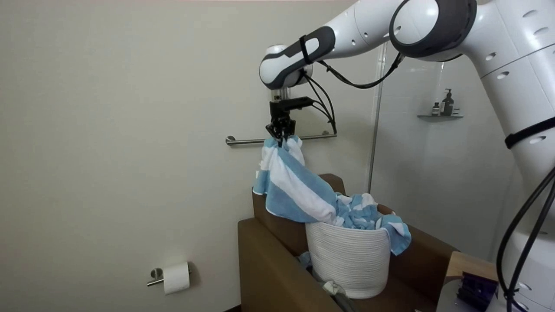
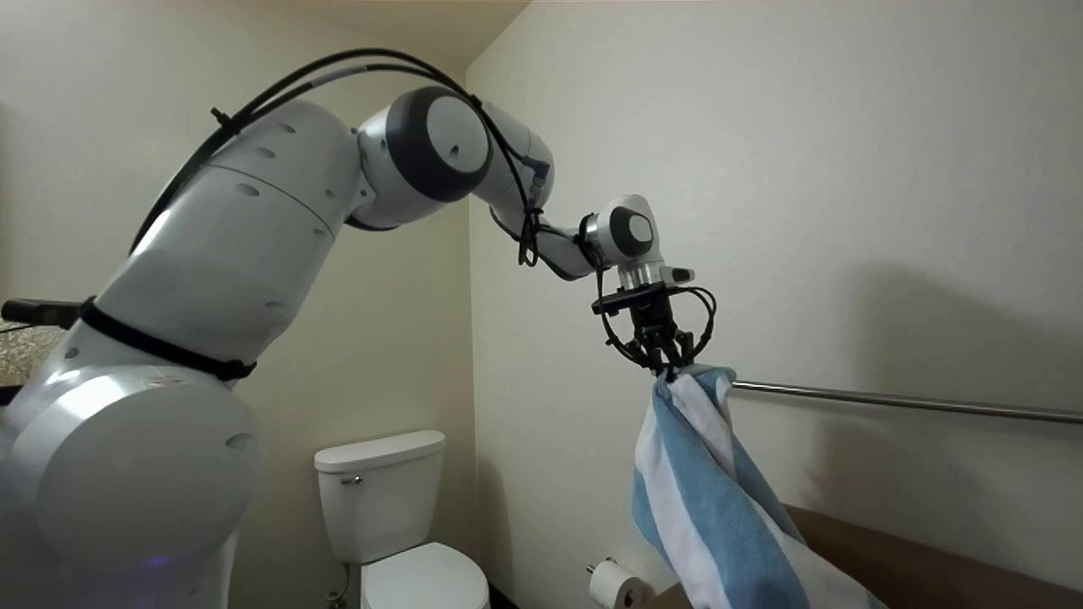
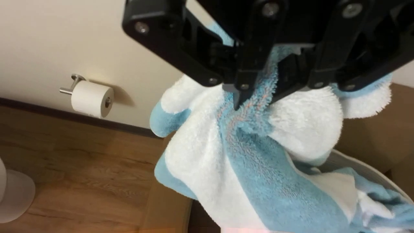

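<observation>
A blue-and-white striped towel (image 1: pixel 294 182) hangs from my gripper (image 1: pixel 281 141), which is shut on a bunched fold of it. From there the cloth slopes down to the right, and its other end lies crumpled in the white woven basket (image 1: pixel 348 260), part of it draped over the far rim. In the wrist view the black fingers (image 3: pixel 248 85) pinch a blue stripe of the towel (image 3: pixel 248 147). The metal towel bar (image 1: pixel 249 141) runs along the wall behind, about level with my fingertips; whether the cloth touches it I cannot tell.
The basket stands on a brown armchair (image 1: pixel 270 270), with other cloth beside it. A toilet roll (image 1: pixel 176 277) is mounted low on the wall, and a toilet (image 2: pixel 406 518) stands in the corner. Left of the gripper, the wall and the bar's left end are clear.
</observation>
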